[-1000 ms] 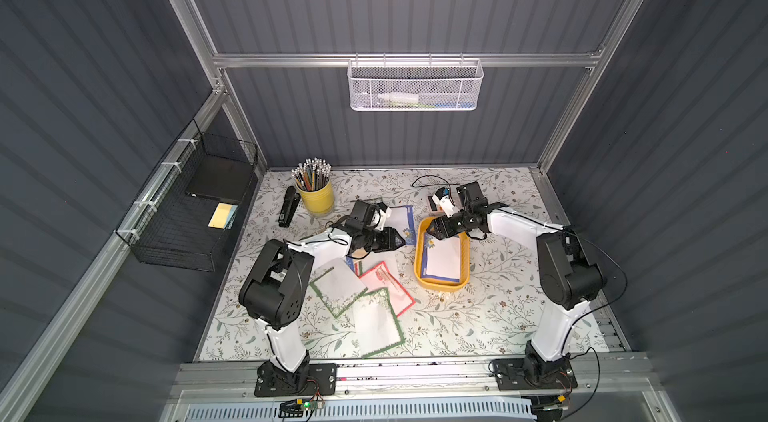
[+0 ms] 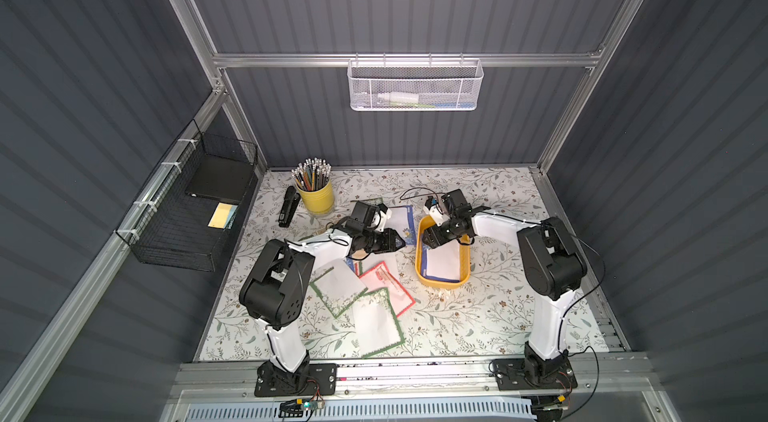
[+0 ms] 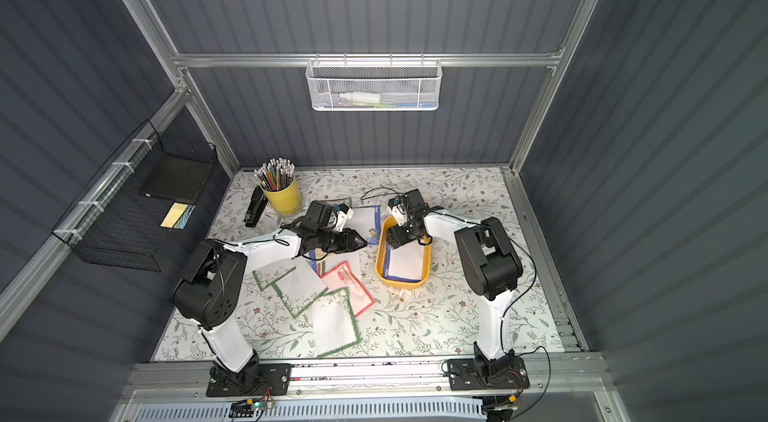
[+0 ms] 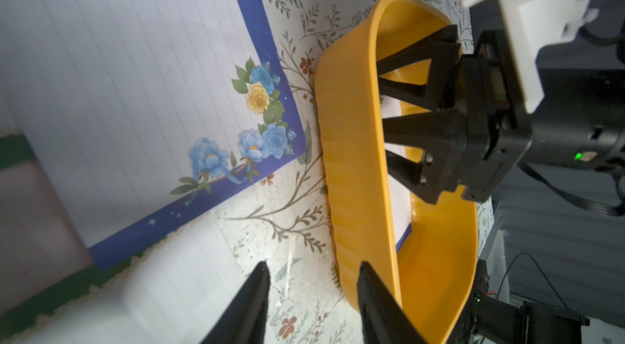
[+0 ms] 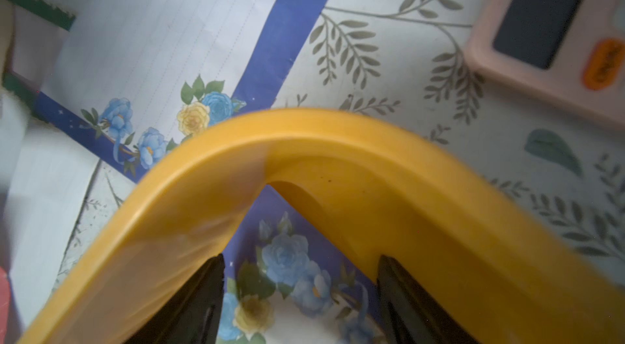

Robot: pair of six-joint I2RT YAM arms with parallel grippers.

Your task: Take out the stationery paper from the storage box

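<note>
The yellow storage box stands right of the table's middle. On its floor lies a sheet of stationery paper with a blue border and blue and yellow flowers. My right gripper reaches down into the box at its far end, open, its fingers over the flowered end of the sheet; whether they touch it I cannot tell. My left gripper is part open above the table, left of the box, with nothing between its fingers. Below it and to the left lies another blue-bordered sheet, outside the box.
Green-bordered and red-bordered sheets lie spread over the left and front of the table. A pink calculator sits behind the box. A pencil cup stands at the back left. Bare table extends right of the box.
My right gripper has moved down and slightly left, further into the far end of the box. The left arm and the loose sheets look unmoved.
</note>
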